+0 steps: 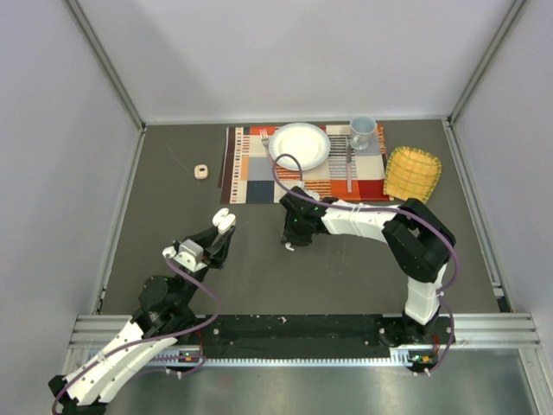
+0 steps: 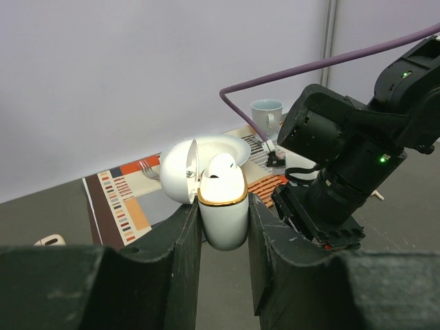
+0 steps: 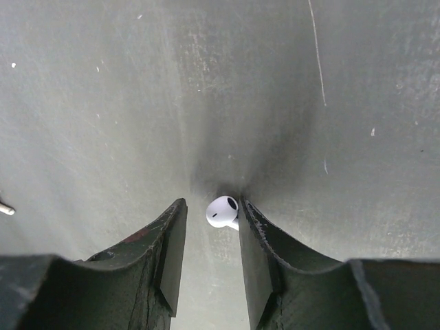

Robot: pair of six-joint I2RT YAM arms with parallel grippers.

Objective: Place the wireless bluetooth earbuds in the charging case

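Note:
The white charging case (image 1: 223,220), its lid raised, is held upright by my left gripper, shut on it; in the left wrist view it fills the space between the fingertips. A white earbud (image 3: 221,212) lies on the grey table in the right wrist view, between the fingertips of my right gripper, which is part open, the earbud touching or very near the right-hand finger. In the top view the earbud (image 1: 289,246) shows just below the right gripper's tip.
A placemat (image 1: 259,192) with plate (image 1: 301,146), fork, knife and mug (image 1: 362,130) lies at the back. A yellow cloth (image 1: 412,174) is at right, a small pale object (image 1: 200,172) at back left. The table's middle front is clear.

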